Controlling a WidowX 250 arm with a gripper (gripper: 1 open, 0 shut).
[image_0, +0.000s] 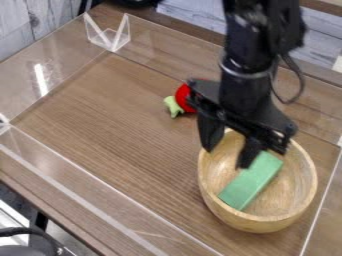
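My black gripper hangs open over the back part of a round wooden bowl, its fingers pointing down with nothing visibly held. In the bowl lies a green rectangular block. Behind the gripper, partly hidden by it, sit a red round object and a small green piece.
A clear plastic container stands at the back left. The left and middle of the wooden table are clear. A black cable or object lies at the lower left edge.
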